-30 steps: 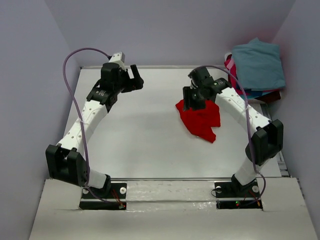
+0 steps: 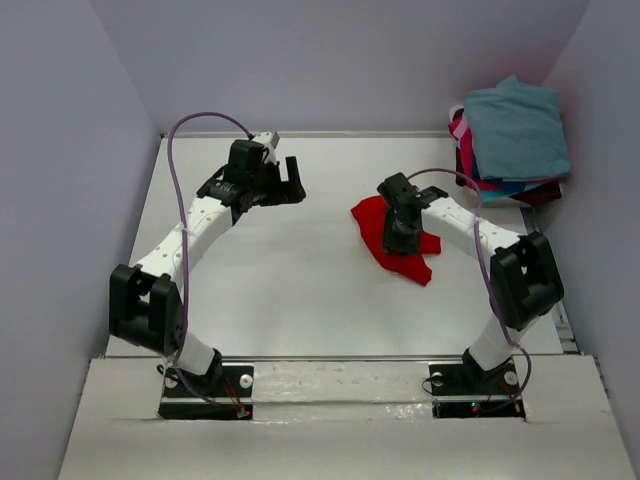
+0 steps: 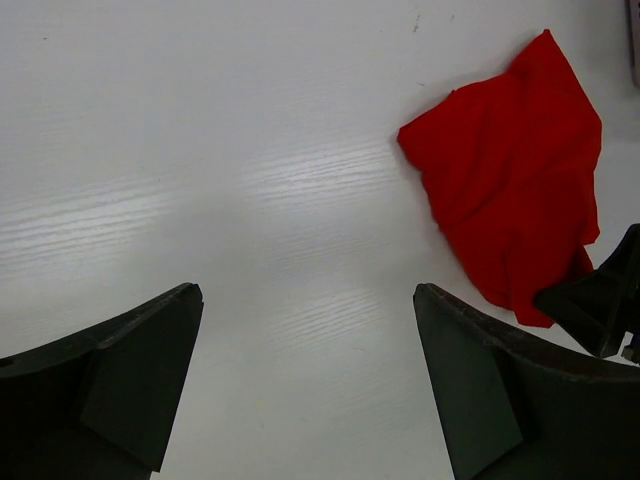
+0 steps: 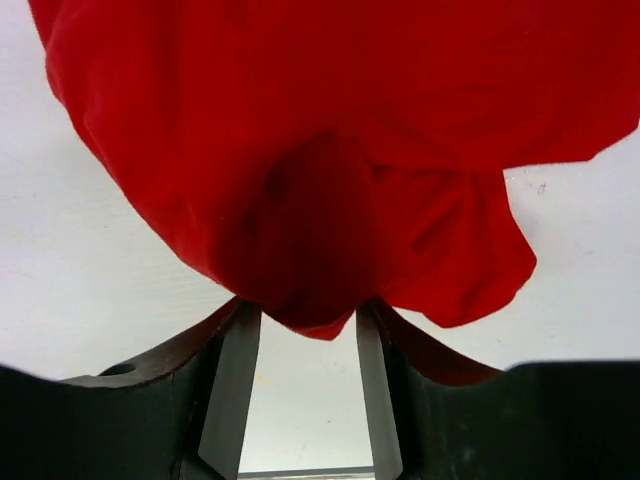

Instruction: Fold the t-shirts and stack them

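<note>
A crumpled red shirt (image 2: 368,225) (image 3: 510,160) (image 4: 300,90) lies on the white table, right of centre. My right gripper (image 2: 400,243) is down at its near part, fingers part open around a folded tip of red cloth; whether it grips the cloth I cannot tell. My left gripper (image 2: 291,180) stands open above the bare table to the upper left of the shirt, nothing between its fingers.
At the back right corner, a pile of folded shirts (image 2: 515,135), teal on top with pink, blue and dark ones below, sits on a white support. The table's left and middle are clear. Walls bound the sides and back.
My right gripper has come down and toward the front onto the red shirt. My left gripper has moved right and slightly toward the front. The shirt looks nearly unchanged.
</note>
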